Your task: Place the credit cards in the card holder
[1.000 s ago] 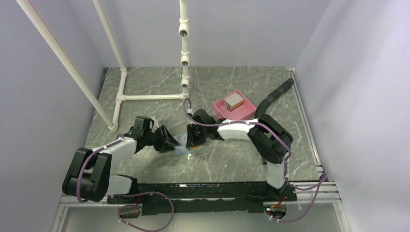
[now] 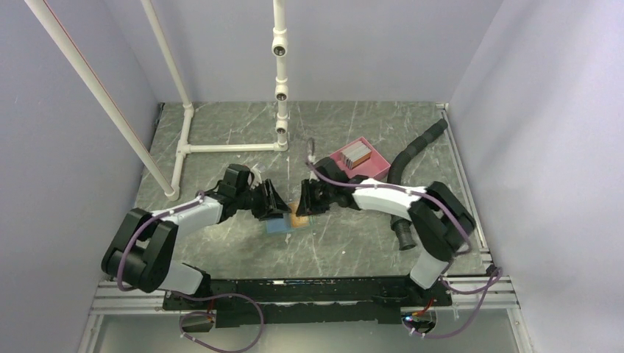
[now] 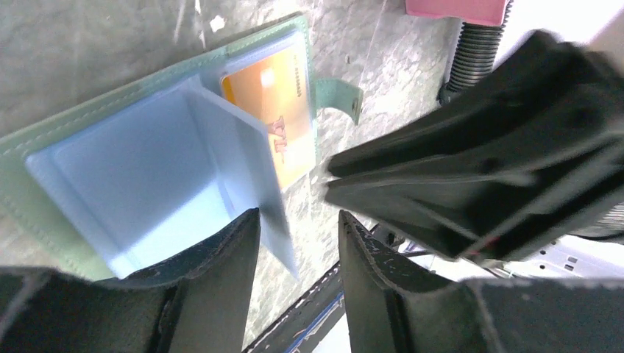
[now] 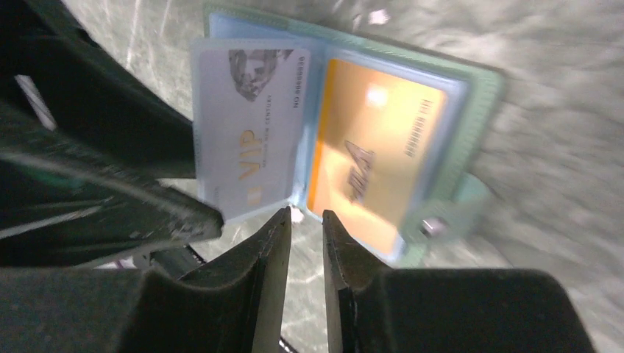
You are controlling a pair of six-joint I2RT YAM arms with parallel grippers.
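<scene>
The open card holder [image 2: 278, 224] lies at table centre, with blue sleeves and an orange card [image 4: 379, 143] on its right side. A grey VIP card [image 4: 250, 132] shows on the left side in the right wrist view. My left gripper is over the holder, fingers part open, a blue sleeve [image 3: 250, 169] rising by its left finger; whether it grips that is unclear. My right gripper is beside the orange card, fingertips slightly apart, nothing visible between them.
A pink box [image 2: 375, 169] with a stack of cards [image 2: 355, 154] sits at back right, near a black corrugated hose [image 2: 423, 140]. White pipes stand at back left.
My left gripper has moved right and up over the holder. My right gripper has moved right, uncovering more of the orange card.
</scene>
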